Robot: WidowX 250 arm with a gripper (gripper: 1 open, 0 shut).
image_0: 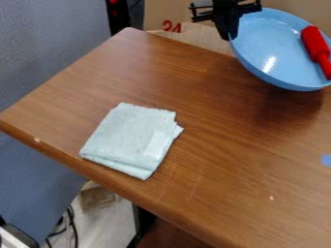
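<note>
The black gripper (226,27) is at the top right, at the left rim of a blue plate (269,66); whether its fingers are shut on the rim is hard to tell. A red object (316,50) lies in the plate at its right side. A folded pale cloth (130,140) lies on the left half of the wooden table.
The table (195,184) is clear around the cloth and below the plate. Cardboard (167,14) stands behind the far edge. The table's left edge drops to the floor, where cables show at bottom left.
</note>
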